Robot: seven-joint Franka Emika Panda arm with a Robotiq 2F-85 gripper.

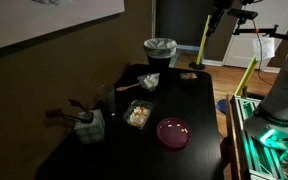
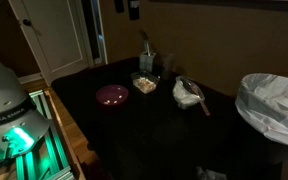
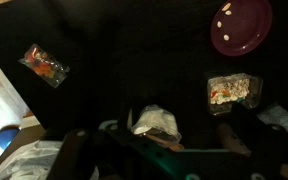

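High above the table, my gripper shows as two dark fingers set apart at the top of exterior view 2. It stands open, its dark fingers spread along the lower part of the wrist view, and nothing shows held. Below lies a dark red plate with a few pale pieces on it. Beside it is a clear container of small white and coloured bits. A crumpled white bag or cloth rests with a wooden-handled utensil against it. A clear packet with orange-red contents lies apart.
A grey holder with utensils and a dark clear cup stand along the wall side. Off the table's end is a bin with a white liner. Much of the black tabletop is bare.
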